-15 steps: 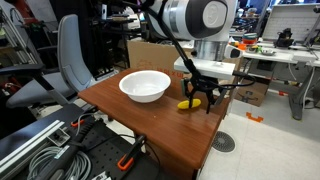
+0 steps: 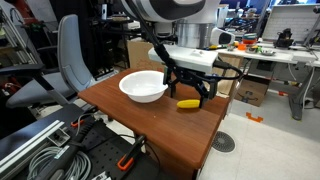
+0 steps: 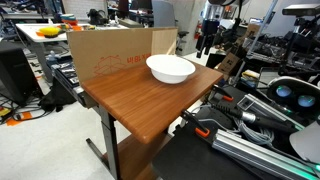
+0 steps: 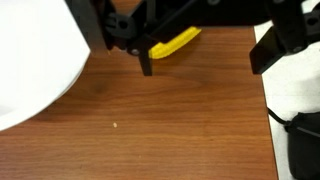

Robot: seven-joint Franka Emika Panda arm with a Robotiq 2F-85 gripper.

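Observation:
A yellow elongated object (image 2: 188, 103) lies on the brown table (image 2: 150, 117), to the right of a white bowl (image 2: 144, 86). My gripper (image 2: 191, 89) is open above the table, close to the yellow object, and no contact shows. From the wrist view, the yellow object (image 4: 176, 42) appears beside the left finger (image 4: 145, 60), partly covered by the gripper's body. The gap of my gripper shows only bare wood at its tips. The bowl (image 4: 35, 65) fills the left edge there. In exterior view 2 the bowl (image 3: 170, 68) sits near the table's far part.
A cardboard panel (image 3: 110, 52) stands along one side of the table. The table's near part (image 3: 145, 105) is clear. Beyond the table edge, a black item (image 4: 303, 145) shows at the right of the wrist view.
The yellow object and the bowl have not moved.

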